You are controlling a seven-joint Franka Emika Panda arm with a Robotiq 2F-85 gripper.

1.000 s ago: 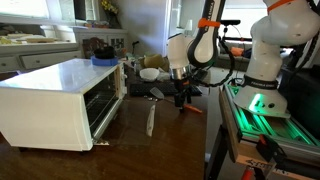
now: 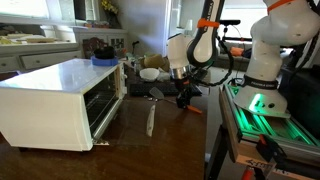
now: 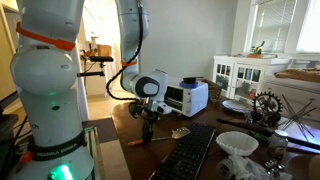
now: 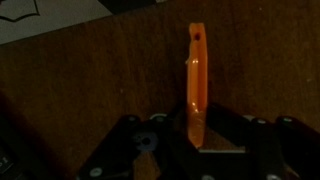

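Note:
An orange handle point(image 4: 197, 75) runs lengthwise through the wrist view, its near end passing between the dark fingers of my gripper. The fingers are shut on it, low over the brown table. In exterior view 1 the orange handle point(image 2: 194, 109) shows just to the right of my gripper point(image 2: 184, 101). In exterior view 2 my gripper point(image 3: 148, 131) points down at the table, and a spatula-like head point(image 3: 180, 133) lies to its right. Whether head and handle are one tool is hard to tell.
A white toaster oven point(image 2: 55, 105) with its door hanging open stands on the left in exterior view 1. A black keyboard-like slab point(image 3: 190, 152) lies close to the gripper. Beyond it are a white bowl point(image 3: 236, 141) and crumpled clear plastic point(image 3: 243, 168). The front of the table is bare.

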